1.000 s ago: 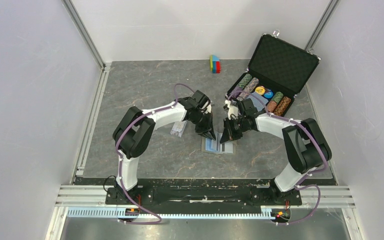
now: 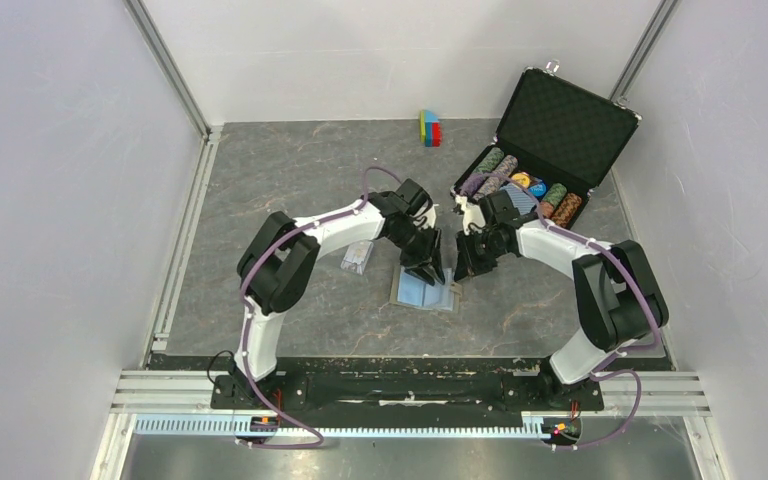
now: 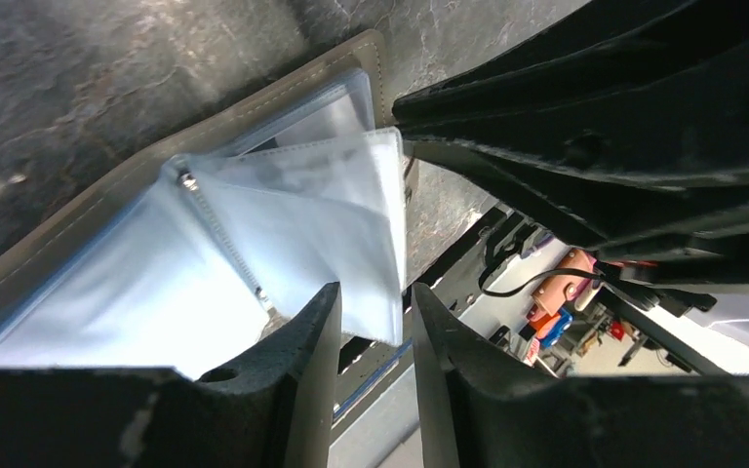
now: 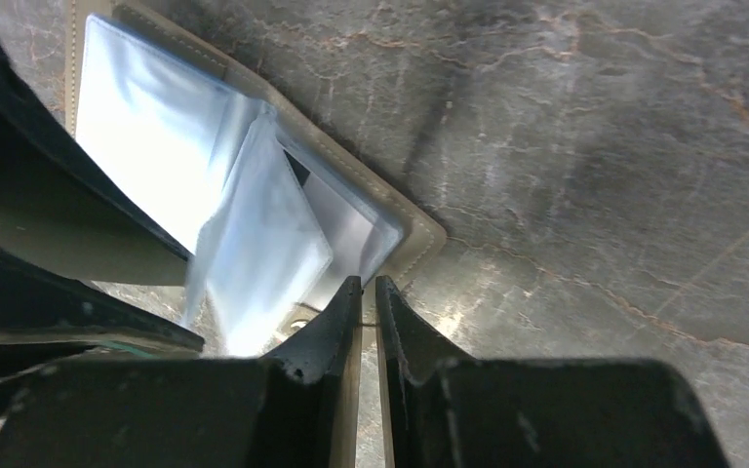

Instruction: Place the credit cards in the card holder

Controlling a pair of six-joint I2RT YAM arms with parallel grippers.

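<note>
The card holder (image 2: 410, 290) lies on the grey table between both grippers, with translucent blue-white sleeves (image 3: 117, 302) inside a taupe cover. One sleeve is lifted at a slant. My left gripper is over the holder, its fingertips slightly apart at the lifted sleeve; I see nothing clearly between them. My right gripper is at the cover's edge, its fingertips a narrow gap apart, with the edge behind them. Whether it grips that edge cannot be told. A clear pack (image 2: 356, 257), probably cards though too small to tell, lies left of the holder.
An open case (image 2: 565, 125) with chips stands at the back right. Coloured blocks (image 2: 430, 128) sit at the back. The table's left half and front are largely clear.
My left gripper has moved right and slightly down over the holder. My right gripper has shifted slightly right, and the sleeves' look has changed, with more blue showing.
</note>
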